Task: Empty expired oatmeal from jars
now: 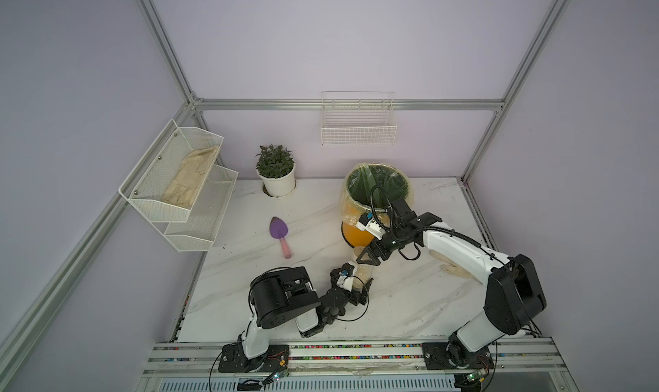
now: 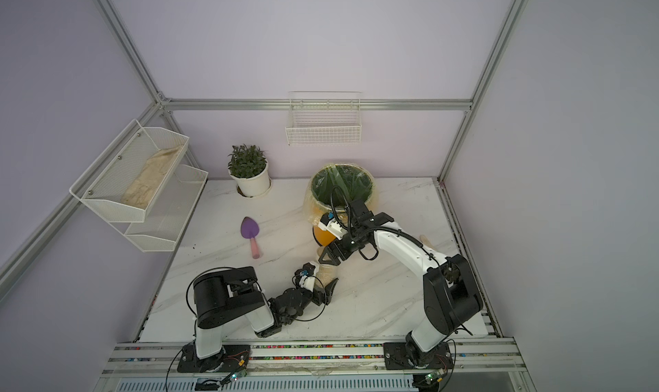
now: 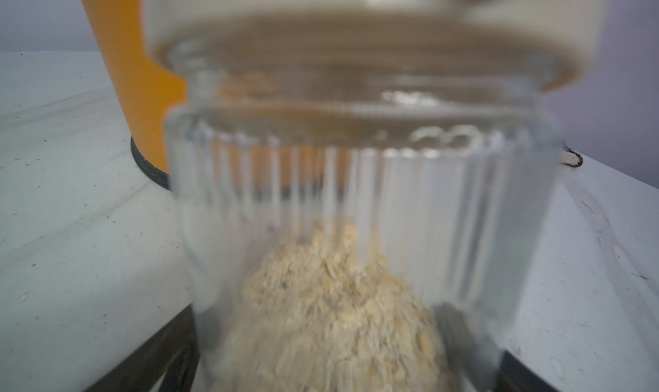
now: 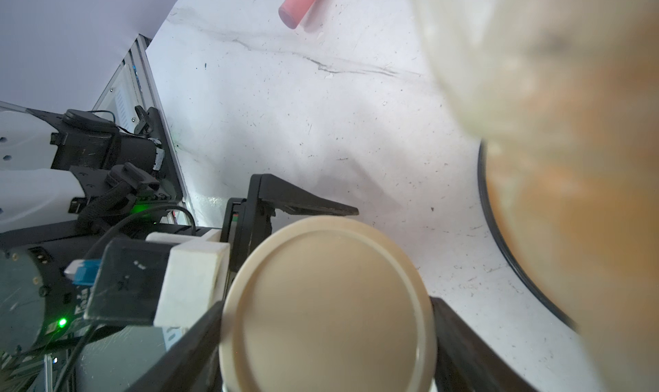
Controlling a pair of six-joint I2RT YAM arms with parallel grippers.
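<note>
A clear glass jar [image 3: 357,179] of oatmeal [image 3: 336,302] stands on the table with its beige lid [image 4: 329,302] on. My left gripper is low at the jar, open, with one finger [image 3: 161,357] on each side of the glass. From above, my right gripper straddles the lid, a dark finger [image 4: 463,344] close against either edge; whether these fingers press on it cannot be told. The orange bin [image 1: 358,235] with a green liner [image 1: 376,184] stands just behind the jar.
A purple trowel [image 1: 278,228] with a pink handle lies left of the jar, and a potted plant [image 1: 276,169] stands at the back left. White mesh shelves [image 1: 206,213] hang on the left wall. Free table lies between trowel and jar.
</note>
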